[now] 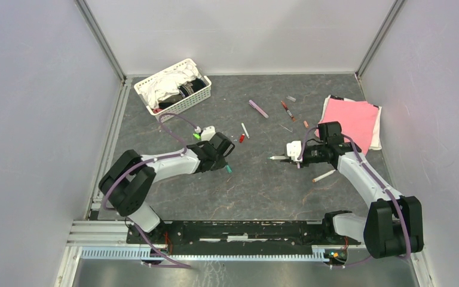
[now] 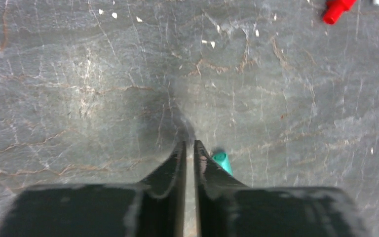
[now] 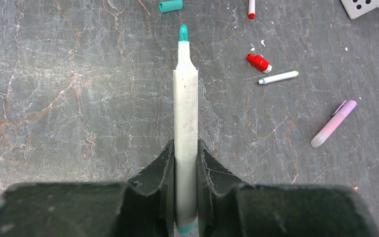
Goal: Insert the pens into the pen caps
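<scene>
My right gripper is shut on a white pen [image 3: 185,113] with a teal tip, held level over the table's middle. My left gripper hangs low over a small teal cap [image 2: 221,161], its two fingers close together with a narrow gap, the cap partly behind them; no held thing shows. In the top view the teal cap [image 1: 228,168] lies just beside that gripper. A red cap [image 2: 336,11] lies farther back, near a white pen [image 3: 278,77].
A basket of cloths [image 1: 184,104] stands back left. Pink cloth [image 1: 349,113] lies at the right. Loose pens, including a purple one [image 3: 333,123], lie at the back middle. The front middle of the table [image 1: 257,197] is clear.
</scene>
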